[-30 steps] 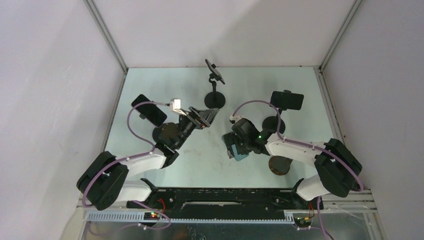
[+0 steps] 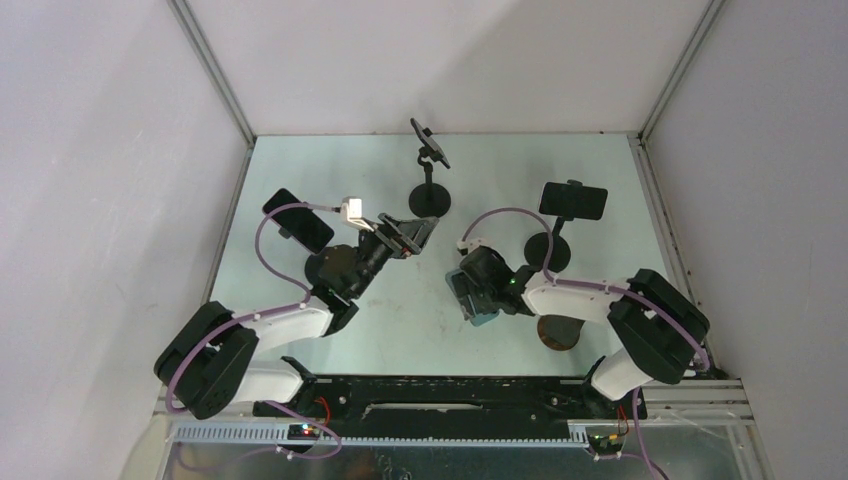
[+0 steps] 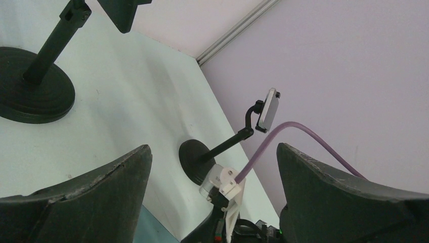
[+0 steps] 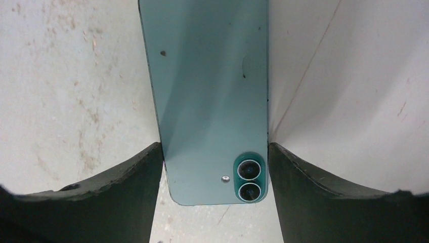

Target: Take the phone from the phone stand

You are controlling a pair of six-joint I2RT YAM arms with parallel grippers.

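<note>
A pale blue-green phone (image 4: 215,91) lies flat on the table, its back with two camera lenses facing up. My right gripper straddles its lens end, a fingertip at each long edge; whether they press on it cannot be told. From above, the right gripper (image 2: 474,300) hides part of this phone (image 2: 484,319). Front right, a dark stand base (image 2: 558,333) shows partly under the right arm, with no phone seen on it. My left gripper (image 2: 416,236) hovers over the table's middle left, open and empty.
Three other stands hold phones: a back-centre phone (image 2: 430,143), a right-hand phone (image 2: 572,200) and a left-hand phone (image 2: 298,220), close beside the left arm. Bare table (image 2: 400,330) lies between the arms at the front.
The right arm's elbow has shifted slightly, and its gripper has moved a little over the phone. The phone stays in nearly the same place. The left arm is still.
</note>
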